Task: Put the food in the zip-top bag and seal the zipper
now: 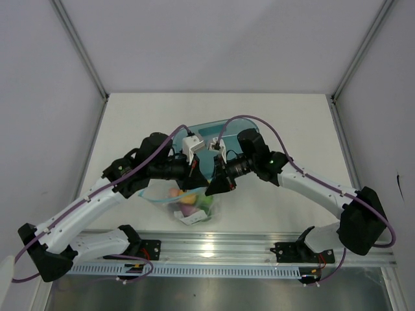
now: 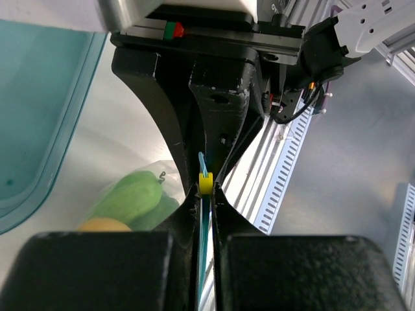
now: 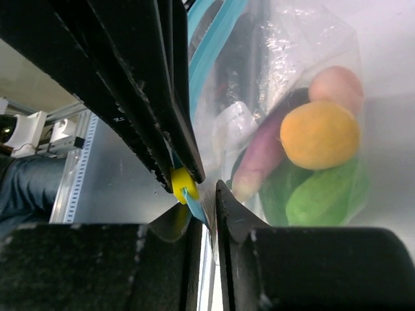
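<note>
The clear zip bag (image 1: 194, 210) lies on the table holding an orange piece (image 3: 319, 135), a pink piece (image 3: 336, 87), a purple piece (image 3: 262, 155) and green pieces (image 3: 324, 197). My left gripper is shut on the bag's blue zipper end at the yellow slider (image 2: 205, 183). Facing it, my right gripper has its fingertips slightly apart around the bag's top edge, just beside the slider. Both grippers nearly meet above the bag, hiding part of its top in the top view.
A teal tray (image 2: 32, 97) stands behind the bag, partly under both arms. The table (image 1: 298, 129) is clear at both sides. A metal rail (image 1: 207, 240) runs along the front edge.
</note>
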